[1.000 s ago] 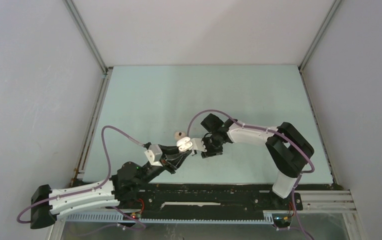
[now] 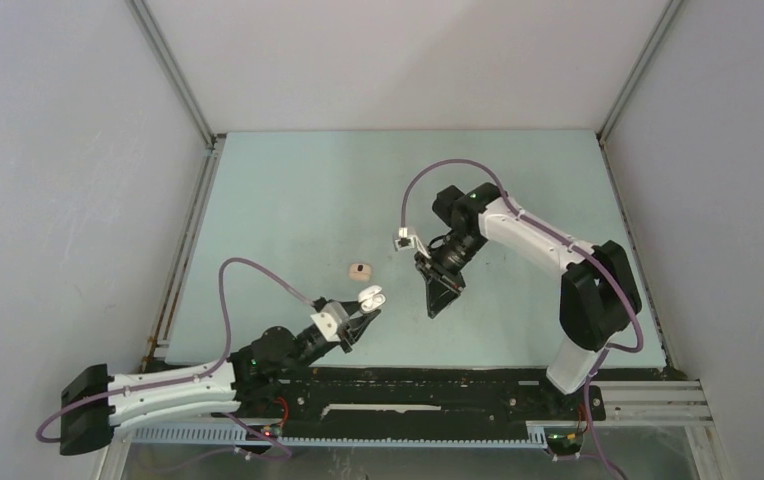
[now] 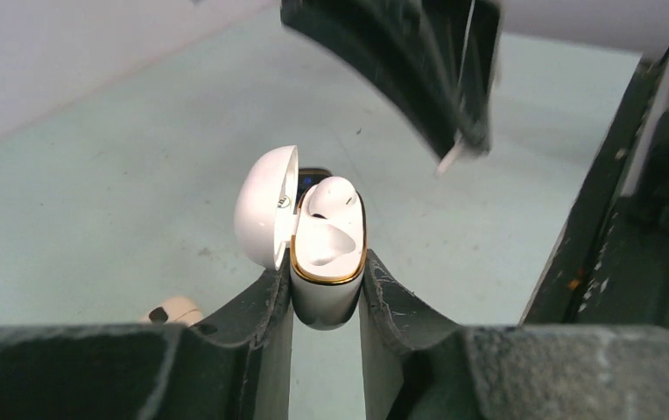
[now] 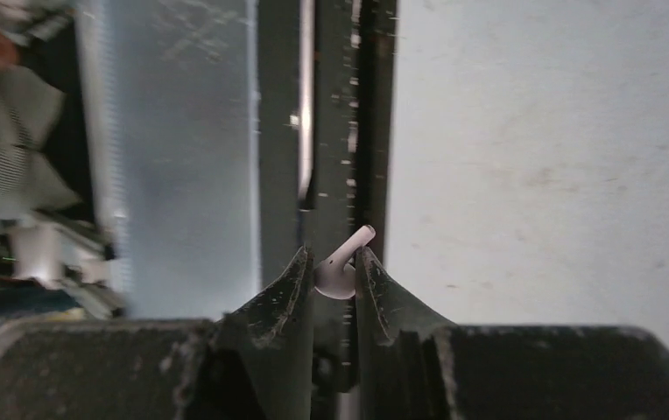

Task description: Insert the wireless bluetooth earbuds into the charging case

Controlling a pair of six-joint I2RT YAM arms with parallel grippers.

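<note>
My left gripper [image 2: 365,310] is shut on the white open charging case [image 3: 322,271], held upright above the table with its lid tipped to the left in the left wrist view; a rounded white top shows inside the case, beside an empty-looking hollow. My right gripper holds a white earbud [image 4: 344,262] between its fingertips, stem angled up and right, raised to the right of the case in the top view.
A small beige block [image 2: 360,271] with a dark spot lies on the pale table [image 2: 288,180], behind the case. The back of the table is clear. A dark rail [image 2: 418,384] runs along the front edge.
My right gripper has risen and swung toward the back, away from the case. My left gripper with the case has shifted slightly, staying shut on it.
</note>
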